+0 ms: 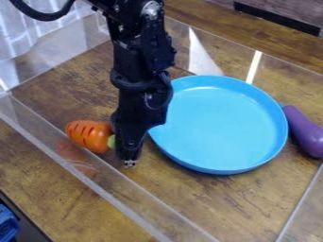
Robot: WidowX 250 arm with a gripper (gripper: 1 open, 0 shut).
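Note:
The black arm reaches down from the top of the view, and its gripper [128, 151] is low at the table, directly beside an orange toy carrot [89, 134]. The carrot lies left of the fingers with its green end toward them, partly hidden behind them. The gripper looks shut; whether it touches the carrot's green end is unclear. A large blue plate [233, 128] lies to the right of the gripper.
A purple eggplant [305, 132] lies right of the plate. Clear plastic walls border the work area, with one close below the carrot. A blue object [7, 225] is at the lower left corner, outside the wall.

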